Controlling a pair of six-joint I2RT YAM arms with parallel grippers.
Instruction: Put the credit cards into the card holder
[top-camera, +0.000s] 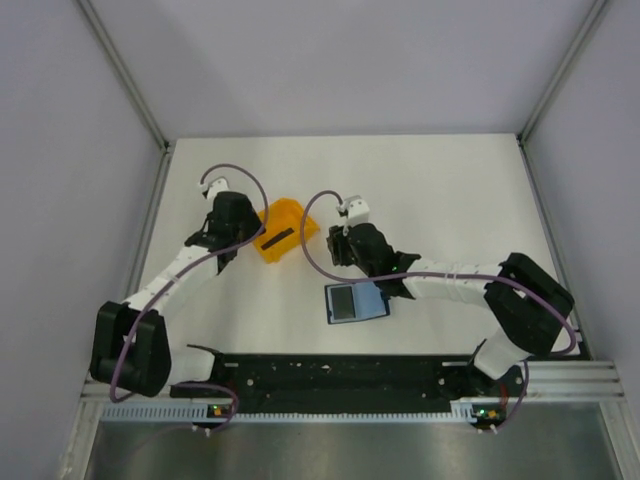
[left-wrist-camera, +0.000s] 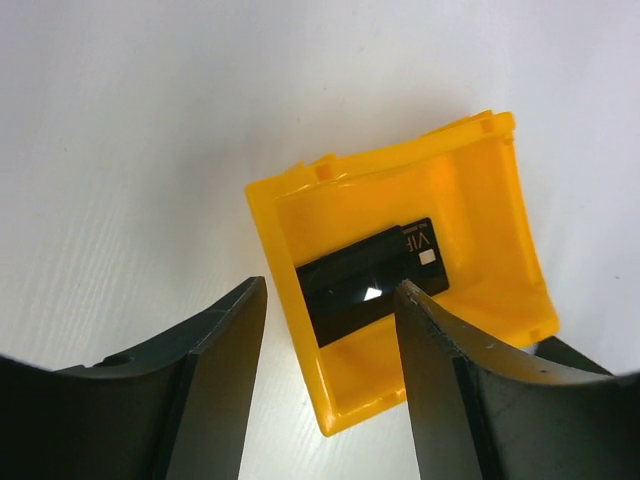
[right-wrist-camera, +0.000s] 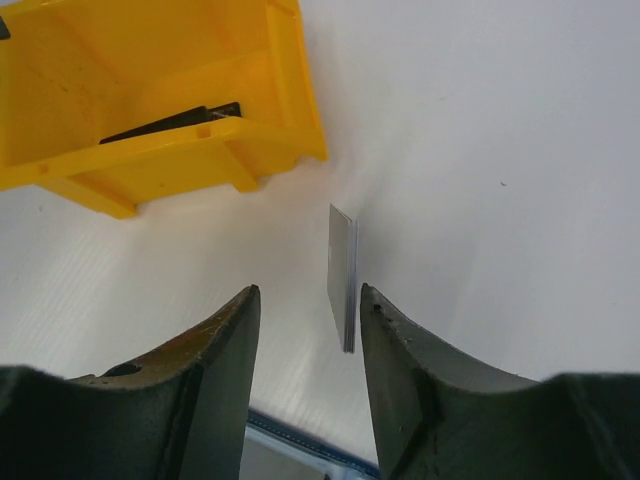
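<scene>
The card holder lies spread on the table, a dark panel beside a pale blue one; part of its edge shows low in the right wrist view. Above it my right gripper is open. Thin cards show almost edge-on, near the right fingertip and not clamped; I cannot tell if they touch it or the table. My left gripper is open at the near-left side of the yellow box. Dark cards lie inside the box, the top one's corner printed.
The yellow box stands left of the card holder, between the two arms. White table is bare at the back and right. A dark strip runs along the front edge.
</scene>
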